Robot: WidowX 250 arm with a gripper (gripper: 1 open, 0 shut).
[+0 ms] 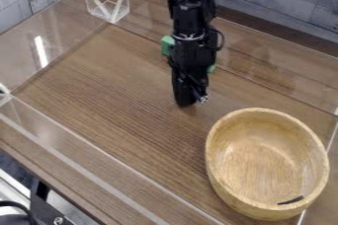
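Note:
The black robot arm (193, 41) hangs down over the wooden table (93, 120), its gripper (188, 97) low at the tabletop near the middle. The fingers are dark and small, and whether anything sits between them is hard to make out. Behind the arm, partly hidden by it, lies a green object (169, 47), with more green showing at the arm's right side.
A large tan bowl (264, 130) fills the lower right. A clear plastic V-shaped piece (109, 2) stands at the back left. The left and lower middle of the table are bare. A wall runs along the back right.

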